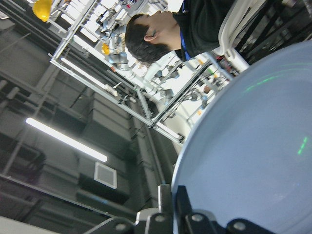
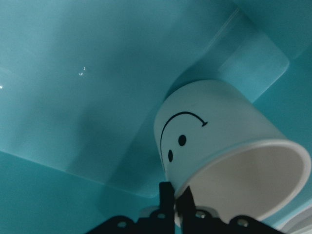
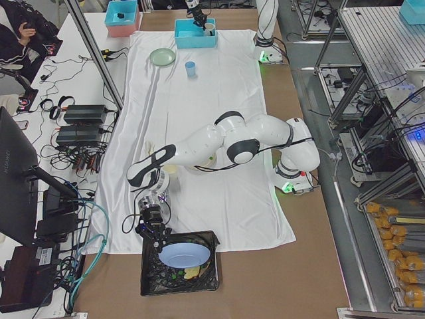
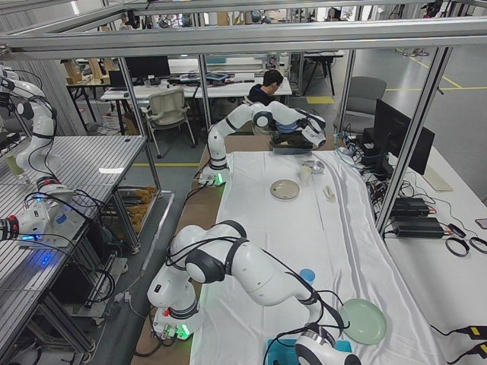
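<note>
A light blue plate [image 3: 186,255] is tilted over a black crate [image 3: 149,282] at the near end of the table. My left gripper is shut on its rim, and the plate fills the right of the left wrist view. At the far end, a white paper cup with a smiley face [image 2: 209,117] is inside a turquoise bin [image 3: 194,41]. My right gripper is shut on the cup's rim.
A green plate [image 3: 162,57] and a blue cup [image 3: 190,70] stand on the white cloth near the bin. A beige plate [image 4: 284,190] and other small items lie near the left arm. The cloth's centre is mostly clear.
</note>
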